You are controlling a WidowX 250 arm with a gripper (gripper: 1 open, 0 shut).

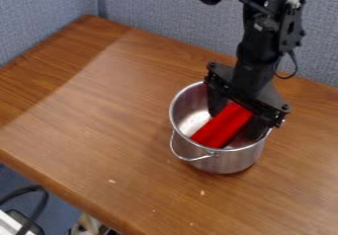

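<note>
A silver metal pot (209, 158) with a wire handle stands on the wooden table at centre right. Inside it lies a red elongated object (219, 127), slanting from lower left to upper right. The black gripper (244, 106) is lowered over the pot, open, with its fingers around the upper part of the red object. The dark fingertips are partly hidden against the pot and the object, so contact cannot be told.
The wooden table (93, 111) is bare to the left and in front of the pot. A grey padded wall stands behind. Black cables (20, 195) show past the table's lower left edge.
</note>
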